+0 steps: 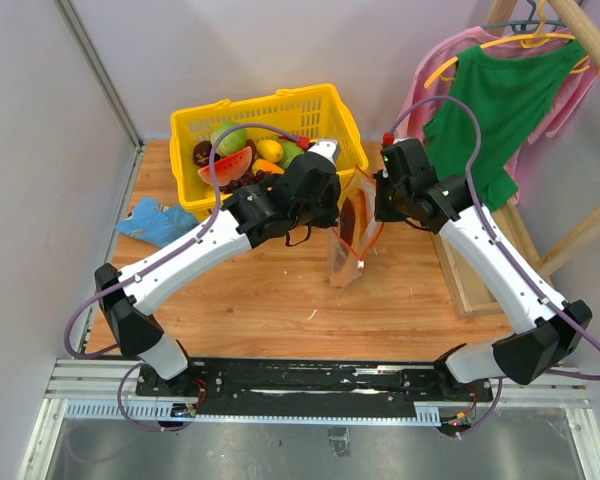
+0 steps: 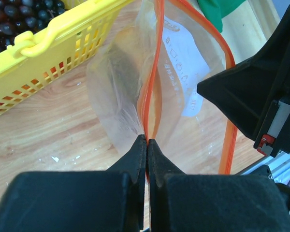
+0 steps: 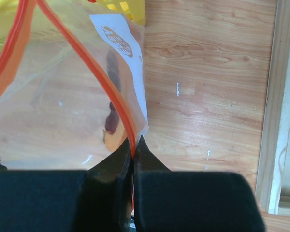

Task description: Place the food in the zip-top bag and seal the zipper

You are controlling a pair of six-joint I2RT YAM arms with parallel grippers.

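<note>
Between my two arms hangs the clear zip top bag [image 1: 347, 262], its orange-edged mouth spread apart. Something brown and tan, apparently the food [image 3: 114, 121], shows inside through the plastic, partly behind a white printed label [image 2: 186, 60]. My left gripper is shut on one orange zipper edge, which runs straight down into its fingertips. On the opposite edge my right gripper is shut, with the orange strip passing between its fingers. In the left wrist view the right gripper's dark finger [image 2: 232, 92] reaches in beside the far side of the mouth.
A yellow basket [image 1: 208, 112] of fruit stands right behind the bag. A blue cloth-like item [image 1: 160, 222] lies at the left. A wooden rack [image 1: 467, 272] with hanging clothes borders the right. The front of the wooden table is clear.
</note>
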